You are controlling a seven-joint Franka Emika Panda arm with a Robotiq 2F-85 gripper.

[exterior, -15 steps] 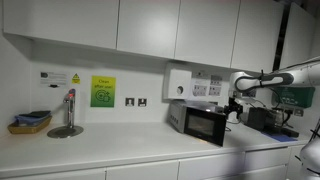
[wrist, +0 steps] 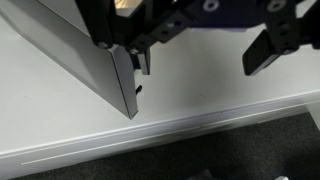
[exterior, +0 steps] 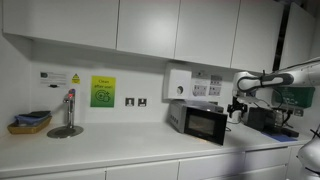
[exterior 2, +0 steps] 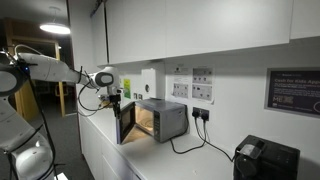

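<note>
The microwave (exterior 2: 165,118) stands on the counter with its door (exterior 2: 126,121) swung open. Its dark front also shows in exterior view 1 as the microwave door (exterior: 206,125). My gripper is open, its two fingers wide apart with nothing held between them. In the wrist view, a grey panel that looks like the door (wrist: 124,85) runs close beside the left finger; whether they touch, I cannot tell. From outside, the gripper (exterior: 237,107) hangs above the counter, to the right of the microwave in exterior view 1.
A black appliance (exterior 2: 265,160) sits farther along the counter, with cables by the wall sockets (exterior 2: 200,113). At the other end are a tap (exterior: 68,115) and a basket (exterior: 30,122). Clear counter (exterior: 125,140) lies between tap and microwave. Cupboards (exterior: 150,25) hang overhead.
My gripper has shifted slightly to the right in exterior view 1. The microwave and the other objects look unmoved.
</note>
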